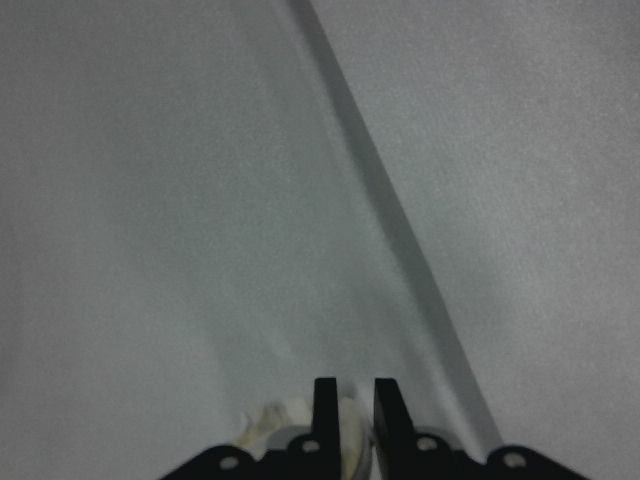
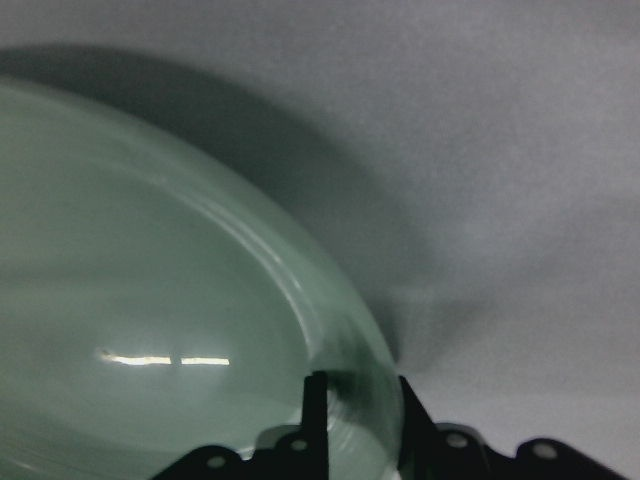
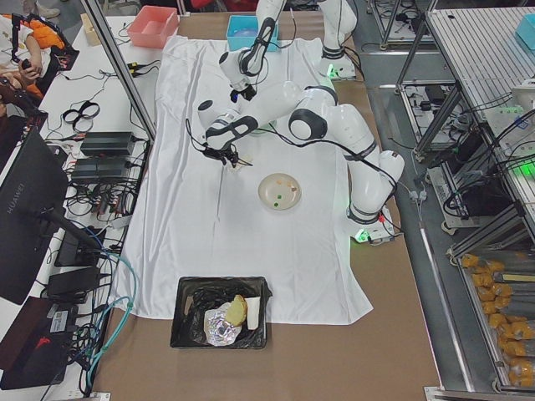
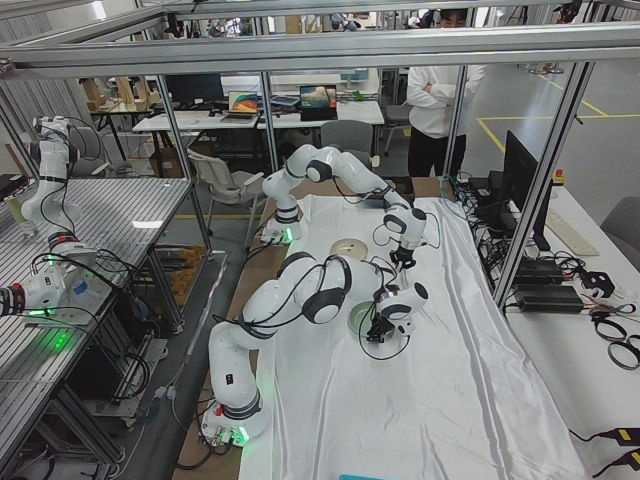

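Note:
In the left wrist view, my left gripper is over white cloth, its fingertips close together; a pale beige piece shows behind them, and whether it is held is unclear. My right gripper has its fingers on either side of the rim of a green plate; whether they grip it is unclear. In the camera right view that plate is partly hidden by the right arm. A beige plate with small green pieces lies nearer the left arm's side, apart from both grippers.
A black lined bin with foil and other items stands at the near end. A blue bin sits at the far end behind the right arm. Much of the white cloth between is clear; frame posts and cables border it.

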